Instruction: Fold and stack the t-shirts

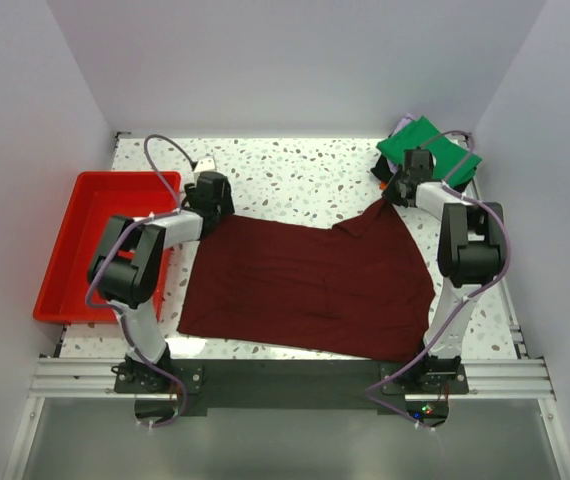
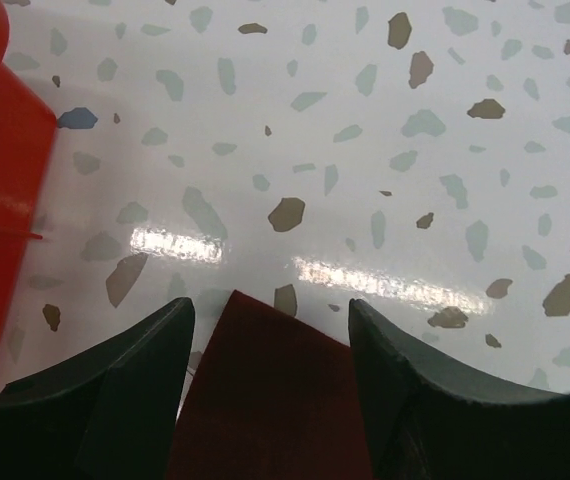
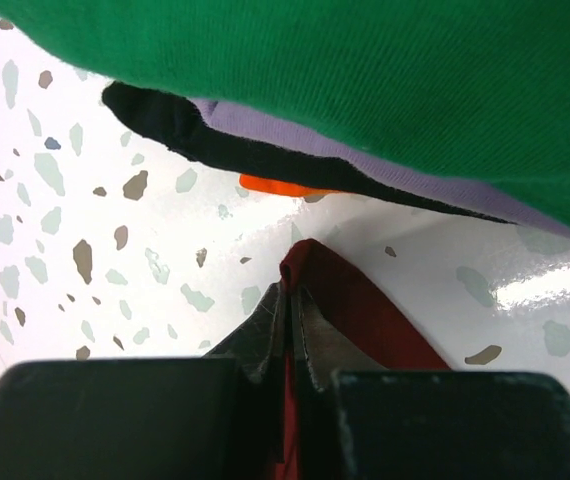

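Note:
A dark red t shirt [image 1: 295,270] lies spread across the table, its far right corner pinched up in a small peak. My right gripper is shut on that corner [image 3: 312,256], and a bit of red cloth sticks out past the fingertips. Over the shirt's far left corner [image 2: 255,330] stands my left gripper, open, its fingers spread on either side of the cloth and not closed on it. Just beyond the right gripper is a pile of shirts with a green one [image 1: 431,150] on top.
A red bin [image 1: 55,250] stands at the left, close beside the left arm. Lilac [image 3: 295,137], black [image 3: 175,125] and orange [image 3: 270,186] cloth shows beneath the green shirt. The speckled table [image 1: 295,180] is otherwise bare behind the red shirt.

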